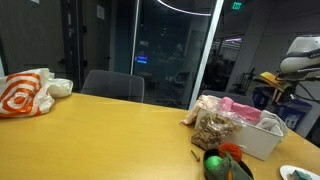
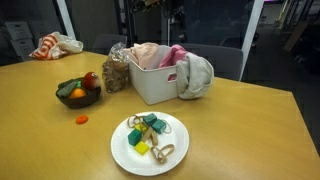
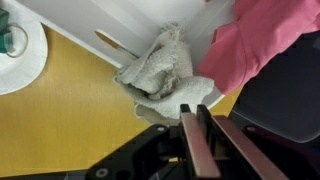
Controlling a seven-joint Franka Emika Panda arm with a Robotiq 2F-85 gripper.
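A white bin stands on the table, filled with cloths. A pink cloth lies inside, and a whitish-grey cloth hangs over the bin's right end. From the wrist, that grey cloth lies bunched across the bin wall, with the pink cloth to its right. Near the grey cloth's lower edge are the fingertips of my gripper, close together and shut. A pinkish strip shows along them; what lies between is hard to make out. From outside, the gripper is above the bin's right end.
A plate with several small blocks and bands stands in front of the bin. A dark bowl of produce and a clear bag are to its left. An orange-white bag lies far left; the table's middle is clear.
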